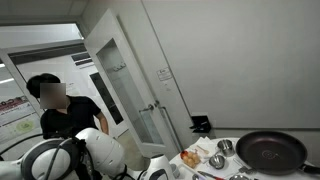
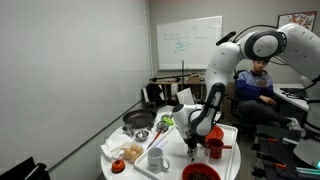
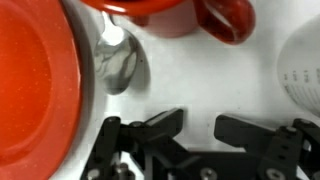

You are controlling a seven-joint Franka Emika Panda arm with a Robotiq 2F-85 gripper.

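My gripper stands open over the white surface, a clear gap between its two fingers and nothing held. In the wrist view a metal spoon lies ahead and to the left, apart from the fingers. Beyond the gripper is a red mug, its handle pointing right. A red round dish fills the left side, and a white cup stands at the right edge. In exterior view 2 the gripper is low over the table; its fingertips are too small to make out there.
A black pan lies at the table's far end, with small metal bowls beside it. A white mug stands close to the arm. A person sits behind the table. Bare white surface lies beneath the fingers.
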